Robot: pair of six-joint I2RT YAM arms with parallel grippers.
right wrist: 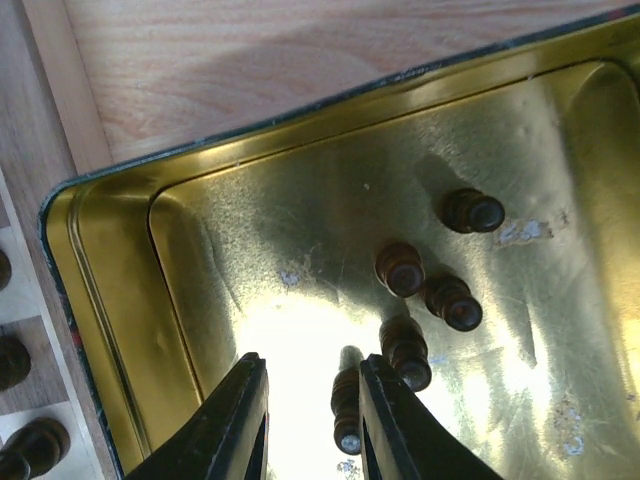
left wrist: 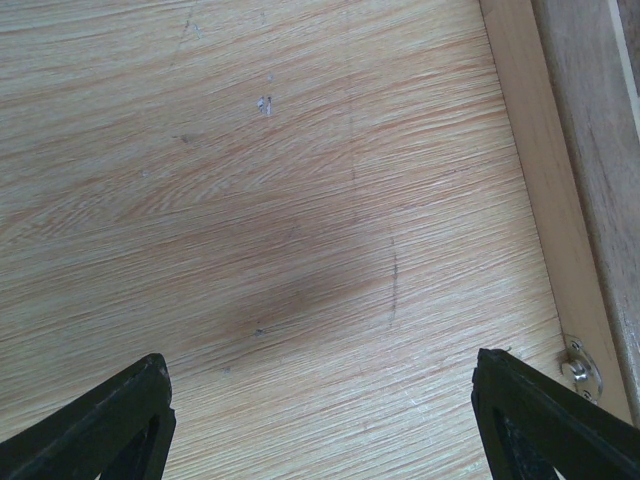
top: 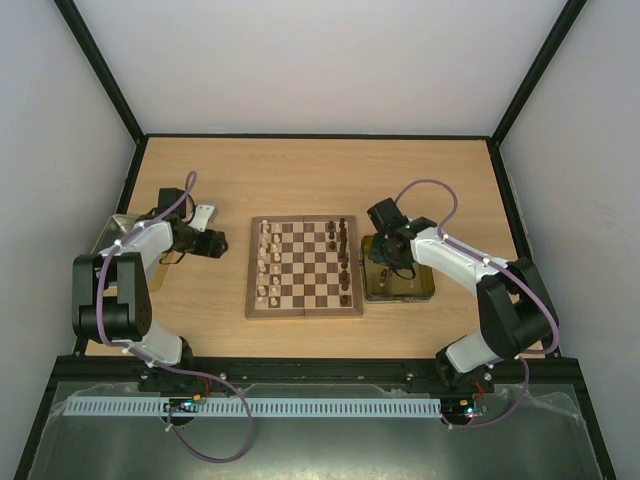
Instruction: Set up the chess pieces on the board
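Note:
The chessboard [top: 305,267] lies mid-table, light pieces [top: 262,268] lining its left side and dark pieces [top: 343,284] its right. My right gripper hangs open over the brass tray [right wrist: 110,340] beside the board. Several dark pieces [right wrist: 468,210] lie or stand in that tray, one just below the right fingertip. My left gripper is open, its fingers wide over bare table left of the board, whose edge shows at right in the left wrist view.
A second container [top: 108,236] at the left is partly hidden behind the left arm. The table behind the board [top: 300,175] is clear.

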